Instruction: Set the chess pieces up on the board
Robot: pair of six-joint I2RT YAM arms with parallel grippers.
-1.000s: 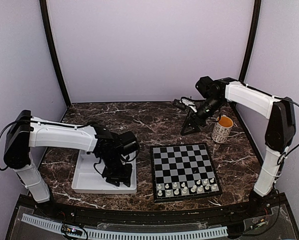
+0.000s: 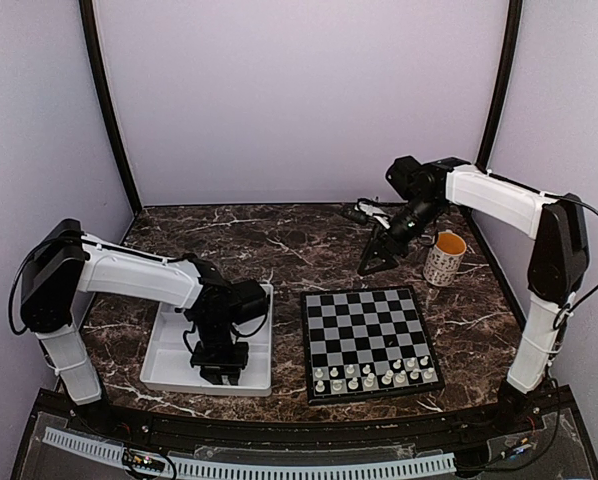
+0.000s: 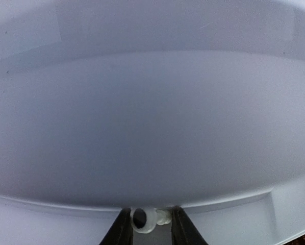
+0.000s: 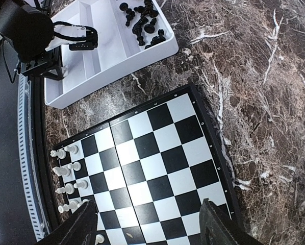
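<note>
A white chess piece (image 3: 147,219) lies at the near wall of the white tray (image 2: 154,375), between the fingertips of my left gripper; whether they grip it is unclear. The chessboard (image 2: 364,330) (image 4: 152,163) has white pieces (image 4: 63,171) in rows along its near side, with the rest mostly clear. My right gripper hangs open over the board's far part, nothing visible between its fingers. Black pieces (image 4: 140,25) lie in a compartment of the tray, hidden by the left arm in the top view.
An orange-lined patterned cup (image 2: 444,262) stands at the back right, beside the right arm. The marble table (image 2: 239,230) is bare across the back middle and around the board's right side.
My left gripper has moved leftward and slightly toward the front inside the tray. My right gripper has shifted very slightly; the board's pieces look unchanged.
</note>
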